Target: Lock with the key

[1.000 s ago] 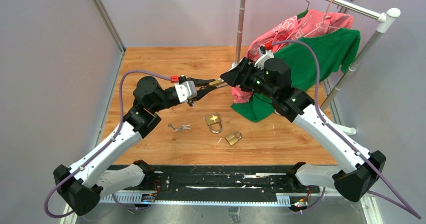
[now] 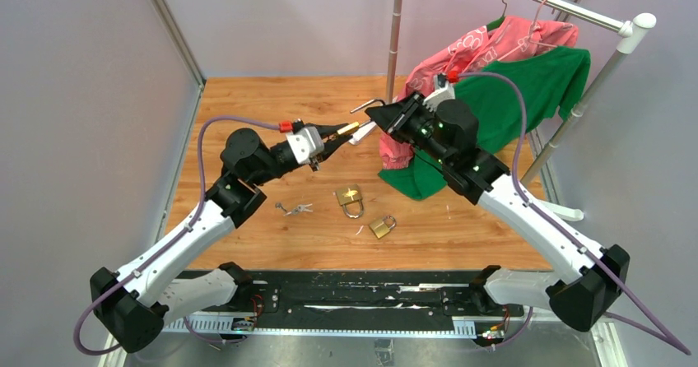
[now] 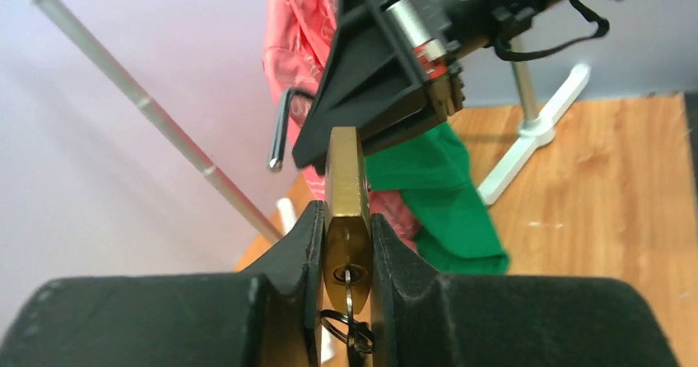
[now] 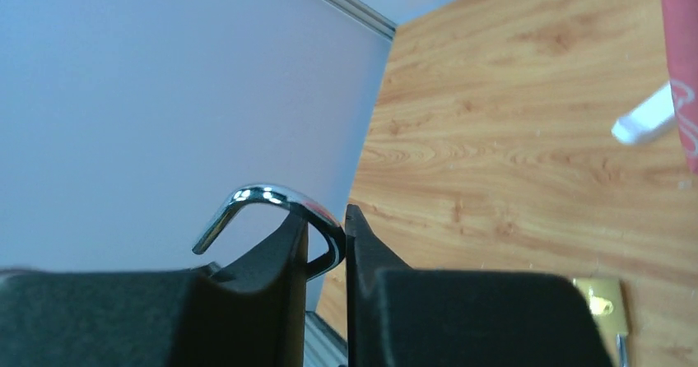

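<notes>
Up in the air, my left gripper grips a brass padlock body (image 3: 346, 194), a key in its keyhole facing the left wrist camera. My right gripper is shut on a steel shackle (image 4: 262, 194), whose bent loop sticks out left of the fingertips. The two grippers almost meet at centre in the top view, the right one behind the brass body. On the table lie two more padlocks, one (image 2: 349, 198) with a key on it, the other (image 2: 382, 226) to its lower right, and loose keys (image 2: 296, 209).
Pink (image 2: 527, 34) and green (image 2: 518, 95) garments hang from a rack (image 2: 609, 23) at the back right, draping onto the wooden table (image 2: 272, 104). The table's left and back-left parts are clear.
The right gripper has risen slightly away from the left one, and the shackle now shows above the brass body. The left gripper has shifted slightly.
</notes>
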